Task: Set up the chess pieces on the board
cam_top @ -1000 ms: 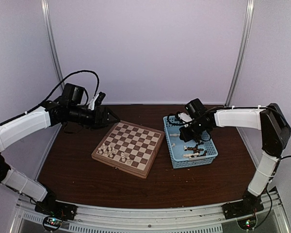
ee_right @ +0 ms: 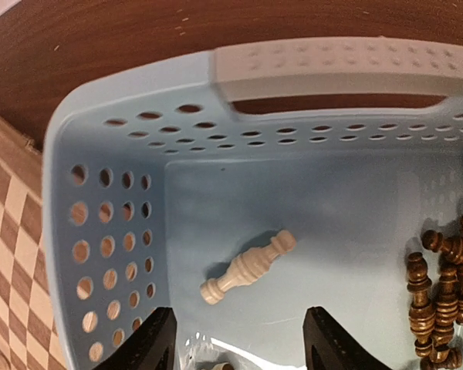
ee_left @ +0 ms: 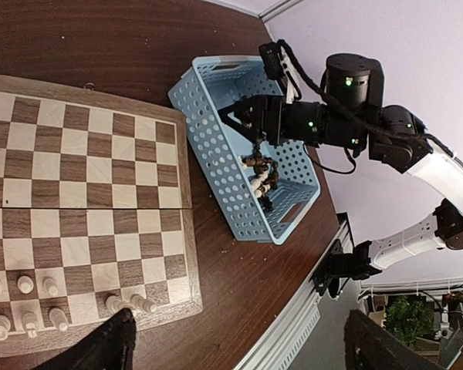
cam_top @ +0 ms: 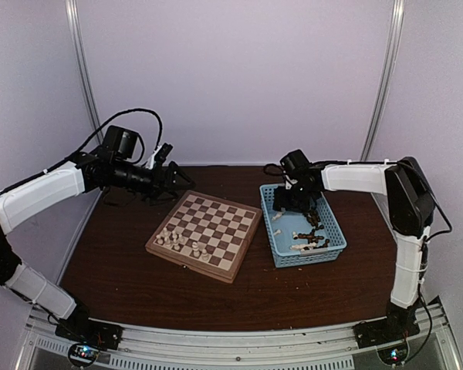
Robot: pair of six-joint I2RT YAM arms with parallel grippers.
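The chessboard (cam_top: 216, 220) lies on the dark table, with several white pieces (ee_left: 31, 322) upright along one side of it. My left gripper (cam_top: 179, 185) hangs open past the board's far left corner, empty. In the left wrist view its fingers (ee_left: 108, 347) show at the bottom edge, wide apart. Over the far part of the blue basket is my right gripper, open with nothing between its fingers. Just ahead of them in the right wrist view, a white piece (ee_right: 248, 267) lies on its side on the basket floor. Dark brown pieces (ee_right: 444, 297) are heaped at the right.
The blue basket (cam_top: 293, 260) stands right of the board, its perforated walls around the pieces. More white pieces (cam_top: 302, 247) lie at its near end. Bare table (cam_top: 170, 301) stretches in front of the board.
My right gripper has shifted left over the basket, toward its far left part. The left arm has moved slightly right. The board pieces are unchanged.
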